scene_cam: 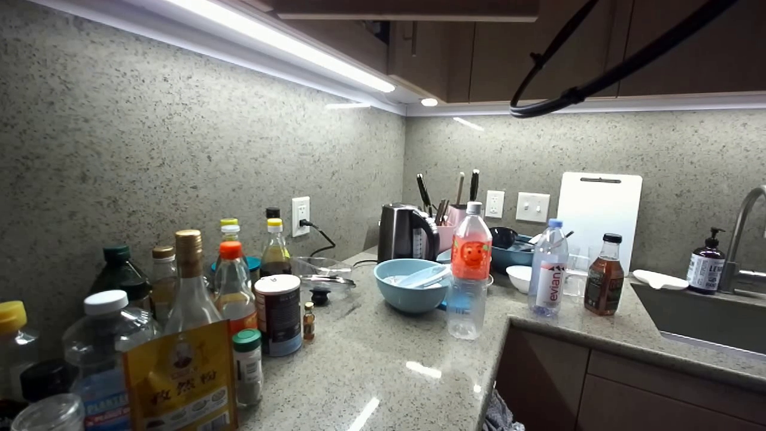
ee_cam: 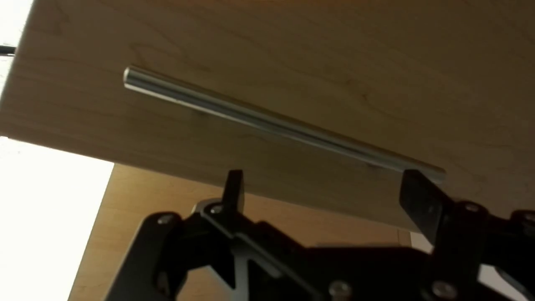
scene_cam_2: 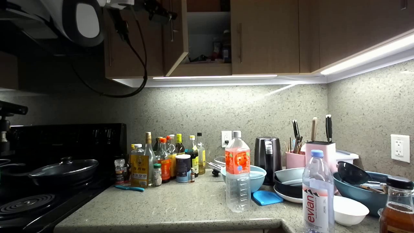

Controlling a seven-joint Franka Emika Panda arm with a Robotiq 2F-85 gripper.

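Note:
My gripper stands open in the wrist view, with no object held between its dark fingers. Beyond the fingertips, a long metal bar handle [ee_cam: 281, 125] runs slantwise across a wooden cabinet door [ee_cam: 301, 55]; the right fingertip overlaps the bar's end in the picture, and contact cannot be judged. In exterior view 2 that upper cabinet door [scene_cam_2: 176, 46] is swung partly open, and the black gripper [scene_cam_2: 159, 13] is close to its handle [scene_cam_2: 171, 23]. Exterior view 1 does not show the gripper.
Inside the cabinet, a shelf compartment [scene_cam_2: 205, 42] holds small dark items. Below, a tall bottle with a red label [scene_cam_2: 237, 171], a blue bowl [scene_cam_2: 254, 176] and an Evian bottle [scene_cam_2: 318, 194] stand on the counter [scene_cam_2: 163, 209]. A cable [scene_cam_2: 145, 73] hangs from the arm.

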